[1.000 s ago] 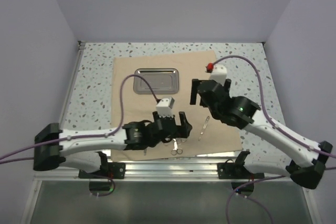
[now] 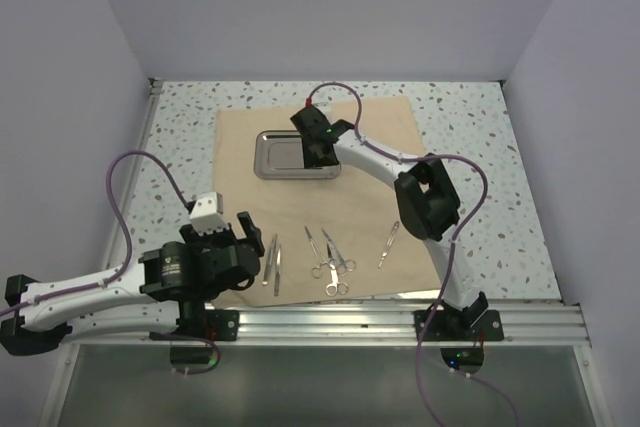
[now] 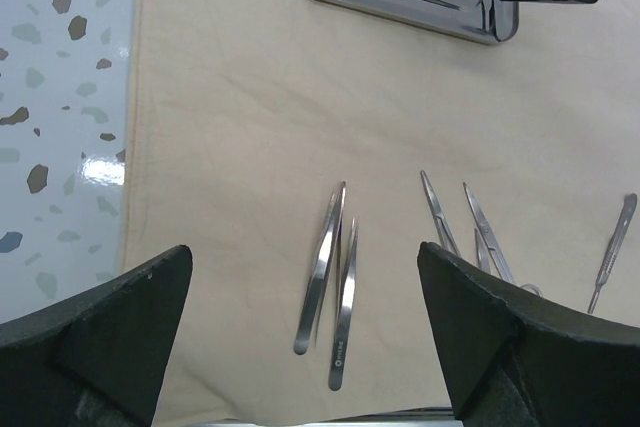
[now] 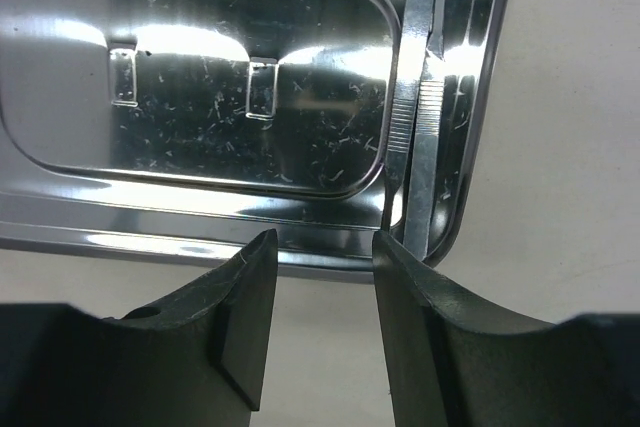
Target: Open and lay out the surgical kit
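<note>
A steel tray (image 2: pixel 280 173) lies on the beige cloth (image 2: pixel 250 207). In the right wrist view, two flat steel instruments (image 4: pixel 425 167) lie along the tray's right end, below my right gripper (image 2: pixel 320 157), whose fingers are part open with nothing visible between them. My left gripper (image 2: pixel 223 229) is open over the front left of the cloth, near two tweezers (image 3: pixel 342 337). Scissor-like instruments (image 2: pixel 333 285) lie at the front middle, their handles partly hidden in the left wrist view, and a slim scalpel handle (image 2: pixel 389 243) lies to their right.
The speckled table (image 2: pixel 480 197) shows bare on both sides of the cloth. The middle of the cloth between tray and instruments is clear. Walls stand at left, back and right, with a metal rail (image 2: pixel 330 317) along the front.
My right gripper has moved left and back onto the tray's right end. My left gripper has pulled back toward the front left, uncovering some of the instruments.
</note>
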